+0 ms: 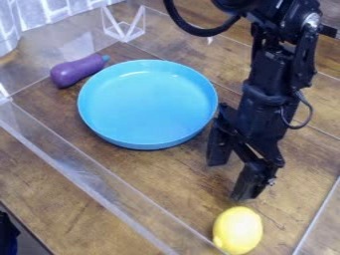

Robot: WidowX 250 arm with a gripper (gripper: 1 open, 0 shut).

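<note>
A black robot gripper hangs over the wooden surface right of a light blue round plate, its two fingers open and low toward the board, with nothing visible between them. A yellow lemon-shaped object lies below the gripper, near the bottom edge. A purple eggplant-like object lies to the upper left of the plate.
Clear plastic walls run along the left and lower side of the work area, with a small clear structure at the top. The wood below the plate is bare.
</note>
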